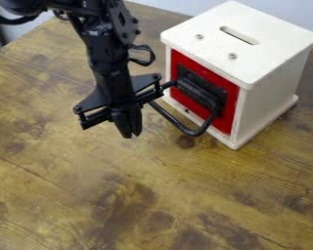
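Note:
A white wooden box [257,54] stands at the upper right, with screws and a slot on its top and a red front panel [222,124] carrying a black fitting. A black curved bar loops out from that fitting. My black gripper [128,122] hangs pointing down just left of the box, near the bar. Whether its fingers are open or shut is hard to tell; I see nothing clearly held.
The wooden table [107,195] is bare across the front and left. A pale wall or edge shows at the top left.

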